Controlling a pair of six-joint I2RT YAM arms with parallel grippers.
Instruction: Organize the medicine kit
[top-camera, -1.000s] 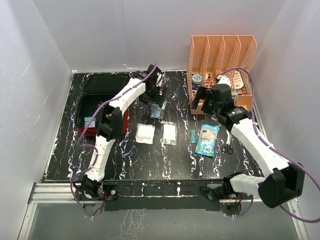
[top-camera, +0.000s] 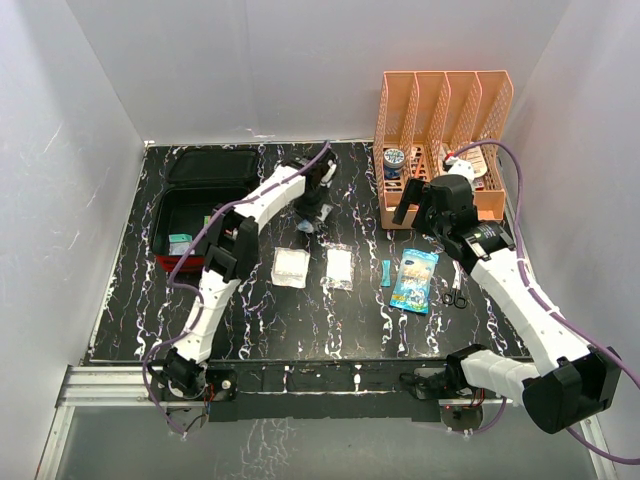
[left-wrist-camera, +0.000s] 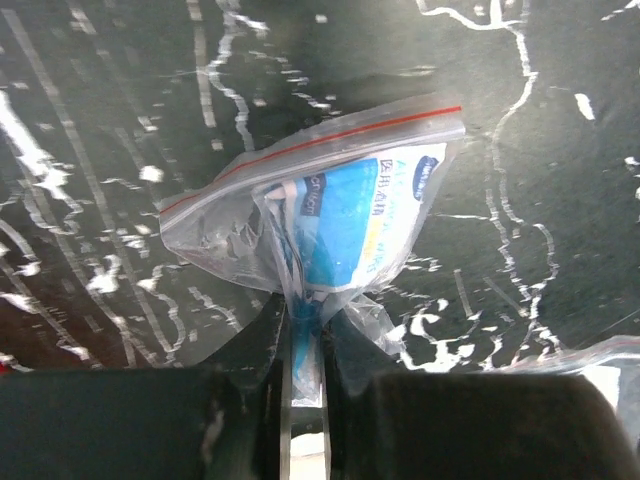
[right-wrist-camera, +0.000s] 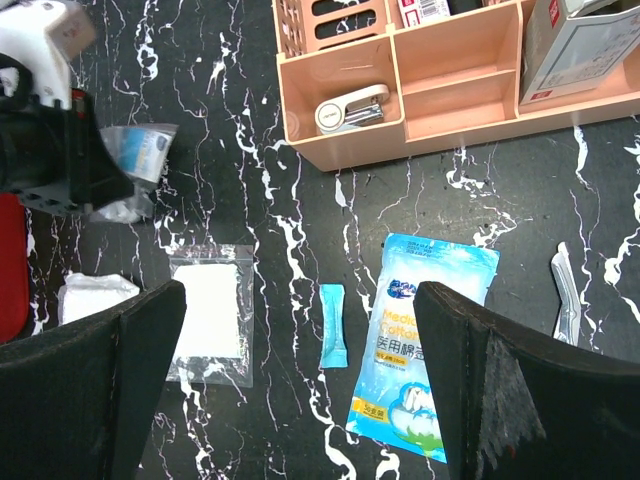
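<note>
In the left wrist view, a clear zip bag of alcohol wipes (left-wrist-camera: 345, 220) with a red seal line is bunched up between the fingers of my left gripper, which is shut on it. Its far end fans out over the dark table. My right gripper stands open above the table's right side, nothing between its fingers. The medicine kit (top-camera: 165, 215), a red case with a black inside, lies open at the left. On the table are a white gauze bag (top-camera: 291, 267), a second clear bag (right-wrist-camera: 210, 315), a teal sachet (right-wrist-camera: 333, 325) and a blue cotton pouch (right-wrist-camera: 405, 340).
An orange divided organizer (top-camera: 385, 208) stands at the back right, holding a stapler-like item (right-wrist-camera: 352, 108) and boxes. Scissors (top-camera: 455, 290) lie right of the pouch. The table's front middle is clear.
The left gripper has gone from open around the wipes bag to shut, gathering its middle into folds.
</note>
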